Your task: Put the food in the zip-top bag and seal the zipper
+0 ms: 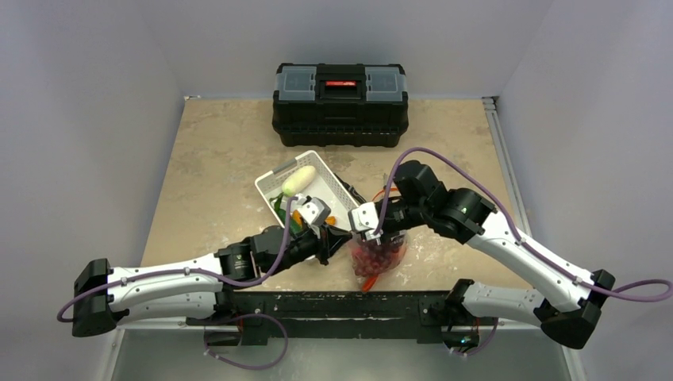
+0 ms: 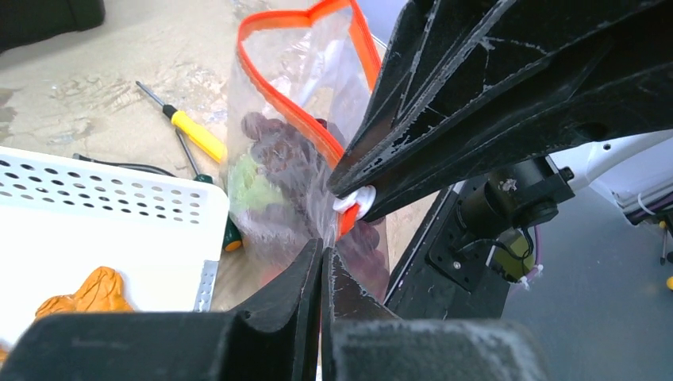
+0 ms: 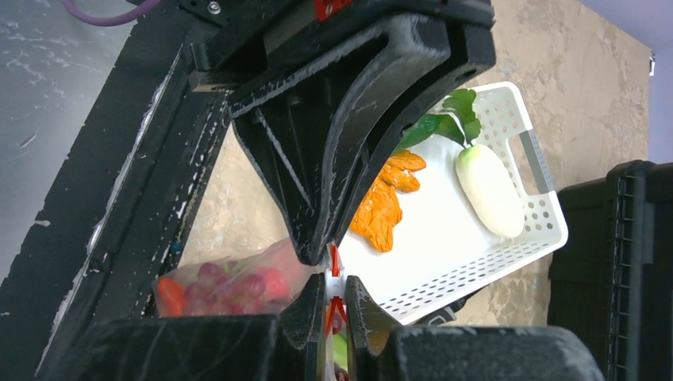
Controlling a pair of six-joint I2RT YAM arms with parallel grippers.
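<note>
The clear bag [image 1: 377,255], holding grapes and other food, hangs at the table's front with its orange zipper strip [image 2: 282,103] gaping in a loop. My right gripper is shut on the white zipper slider [image 2: 364,198] at one end of that strip. Close beside it, my left gripper has its fingers together by the strip's end. Whether a thin edge of the bag is pinched there is hidden. In the top view both grippers meet tip to tip over the bag's left side.
A white basket [image 3: 452,274] with a pale radish [image 3: 490,190], green leaves and orange food [image 3: 378,214] stands left of the bag. Screwdrivers [image 2: 198,135] lie behind the bag. A black toolbox [image 1: 341,111] occupies the back. The table's right side is clear.
</note>
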